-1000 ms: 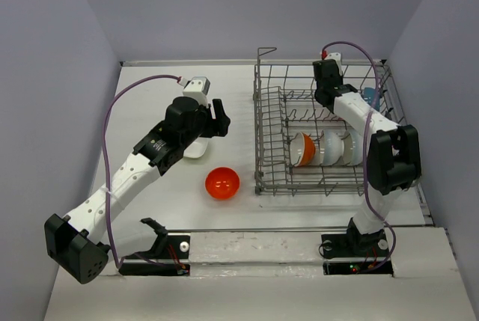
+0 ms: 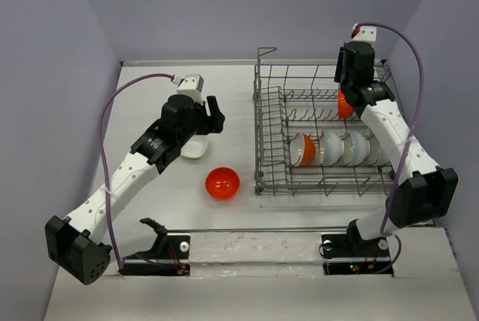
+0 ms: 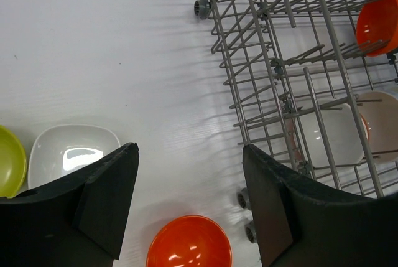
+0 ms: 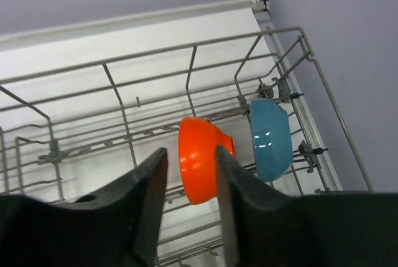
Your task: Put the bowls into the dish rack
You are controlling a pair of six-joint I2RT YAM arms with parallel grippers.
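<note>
My left gripper [image 2: 213,115] hangs over the table, fingers wide apart, with nothing between its fingers. A white bowl [image 3: 78,152], a yellow-green bowl [image 3: 9,162] and an orange-red bowl [image 2: 222,184] sit on the table below it. At the right, the wire dish rack [image 2: 258,119] holds several bowls in its front row, one of them orange and white [image 2: 302,150]. An orange bowl [image 4: 198,161] and a blue bowl [image 4: 272,139] stand tilted on edge in the back row. Over the rack's back, my right gripper [image 2: 340,65] is open and empty, the orange bowl beyond its fingertips.
Grey walls [image 2: 239,7] enclose the table at the back and sides. Upright tines and the rack's raised wire sides are obstacles. Table space between the left arm and the rack holds the orange-red bowl, and the left part of the back row looks empty.
The right arm has swung rightward and its gripper has moved toward the back right, uncovering the orange bowl in the top view. My left gripper has shifted very slightly left.
</note>
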